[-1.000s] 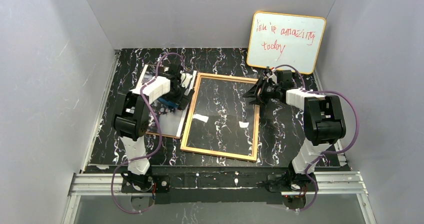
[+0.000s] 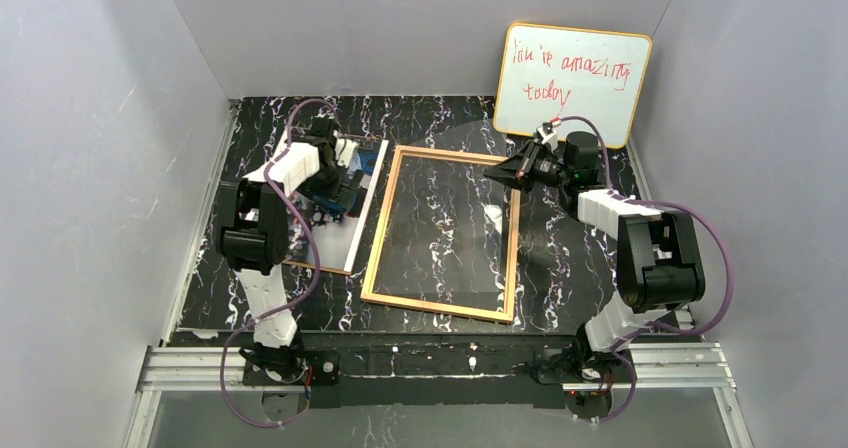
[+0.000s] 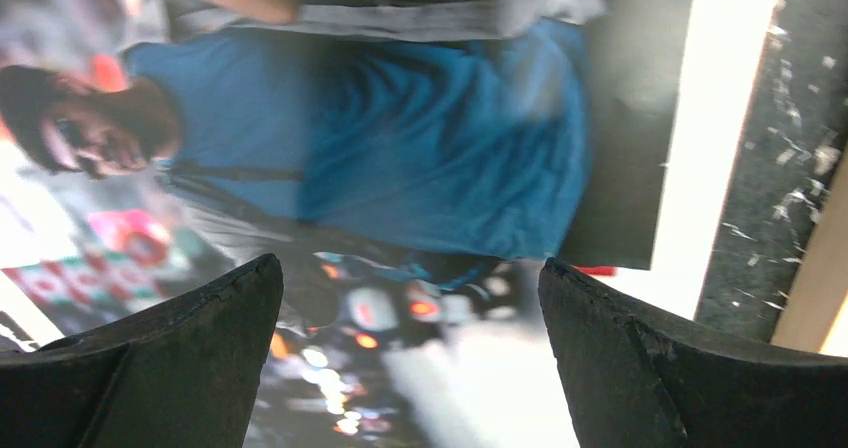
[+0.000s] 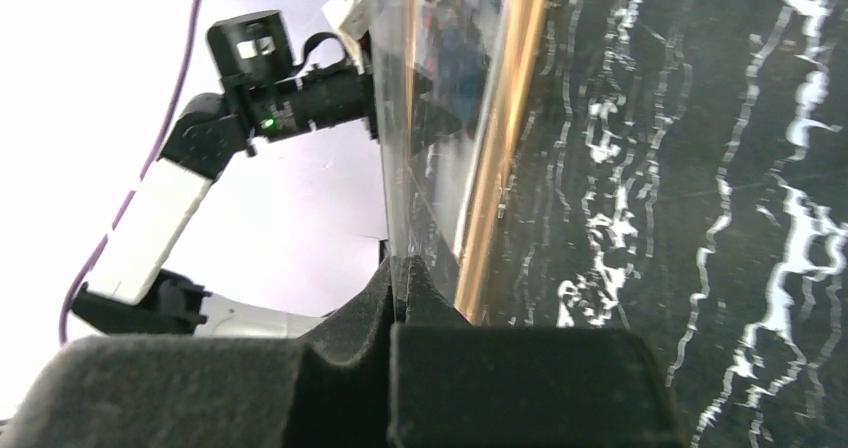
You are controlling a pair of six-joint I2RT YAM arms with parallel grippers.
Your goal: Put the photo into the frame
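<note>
The wooden frame (image 2: 437,307) lies flat mid-table. A clear sheet (image 4: 437,118) rises from my right gripper, which is shut on its edge. In the top view that right gripper (image 2: 497,178) stands at the frame's upper right side. To the left of the frame lies the photo (image 2: 338,238), partly covered by my left arm. Its print of a person in a blue shirt (image 3: 440,148) fills much of the left wrist view. Over it, my left gripper is open, its two fingers wide apart with nothing held.
A whiteboard (image 2: 573,83) with red writing leans at the back right. Grey walls close in both sides. Bare dark marbled table (image 2: 570,278) shows to the right of the frame.
The right gripper has closed on the clear sheet and moved slightly left and up. My left gripper has shifted left over the photo. White glare patches on the sheet have changed.
</note>
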